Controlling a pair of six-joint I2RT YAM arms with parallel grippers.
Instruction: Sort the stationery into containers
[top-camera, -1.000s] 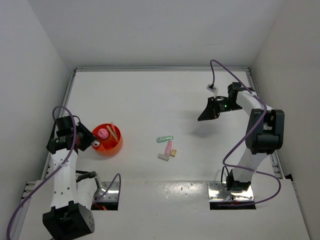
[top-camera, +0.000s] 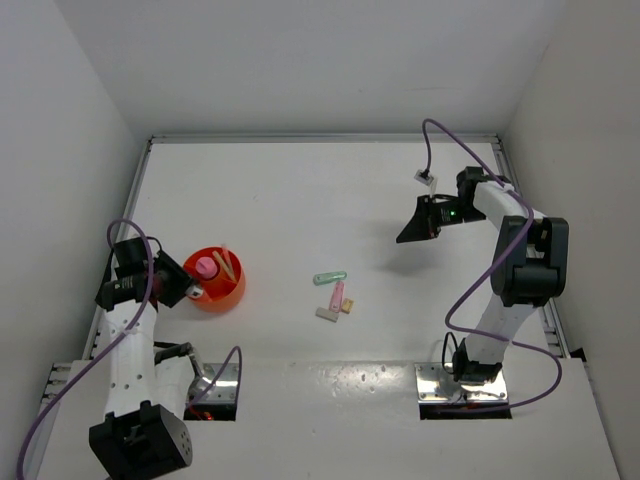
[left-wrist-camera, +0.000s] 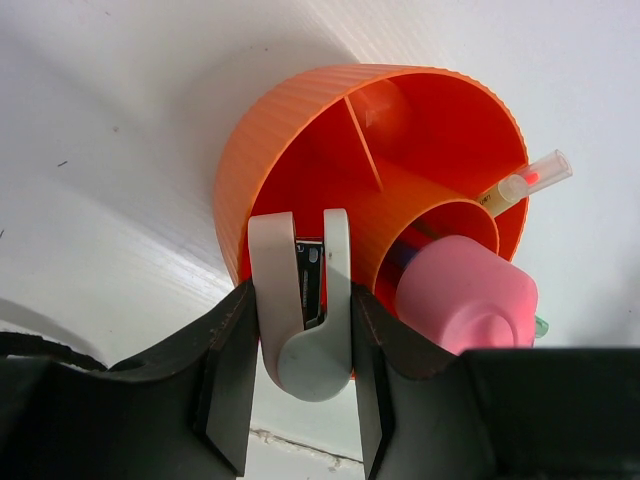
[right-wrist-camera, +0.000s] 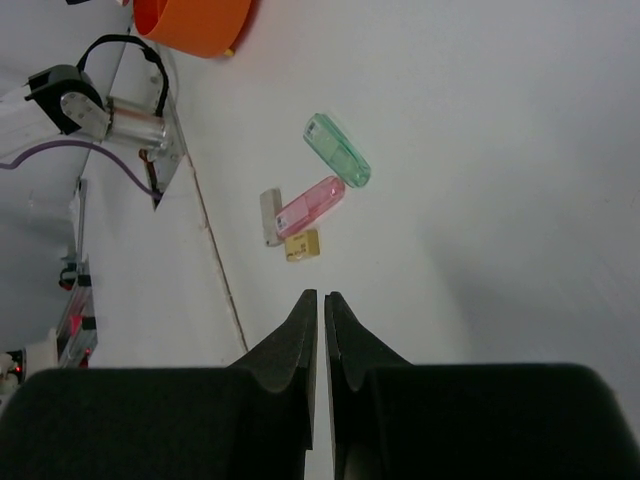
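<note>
An orange divided round container (top-camera: 215, 300) stands at the left. My left gripper is shut on a white U-shaped piece (left-wrist-camera: 312, 370) with a dark insert, over one compartment. A pink object (left-wrist-camera: 465, 295) and pens (left-wrist-camera: 502, 198) are inside. At the middle lie a green item (top-camera: 329, 277), a pink item (top-camera: 336, 296), a grey bar (top-camera: 326, 314) and a small yellow block (top-camera: 347, 306). My right gripper hangs above the table to their right, nothing between its fingertips, which are close together.
The table's back is clear. The arms' bases and cables lie along the front edge.
Very little differs; the left gripper has shifted slightly toward the right and down in the top view, still at the container.
</note>
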